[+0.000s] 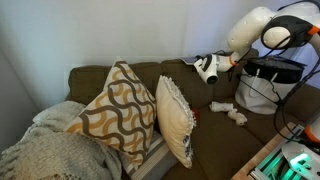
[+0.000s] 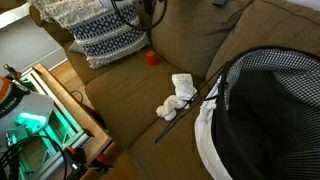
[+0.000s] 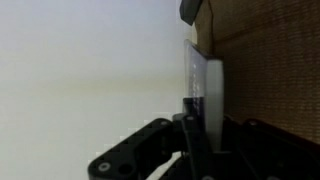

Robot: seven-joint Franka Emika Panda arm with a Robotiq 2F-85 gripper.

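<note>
My gripper (image 1: 195, 63) is over the sofa's back cushions, near the wall, in exterior view 1. It is shut on a thin pale object (image 3: 205, 90), which stretches away from the fingers in the wrist view. In exterior view 1 the object is only a small greyish sliver, and what it is cannot be told. A dark piece (image 3: 190, 10) shows past its far end, also unclear.
The brown sofa (image 2: 180, 145) bears patterned cushions (image 1: 120, 112), a white cloth toy (image 2: 175, 100) and a small red item (image 2: 152, 58). A black mesh basket (image 2: 270, 110) with white sides and black handles stands at one end. Some of the seat is bare.
</note>
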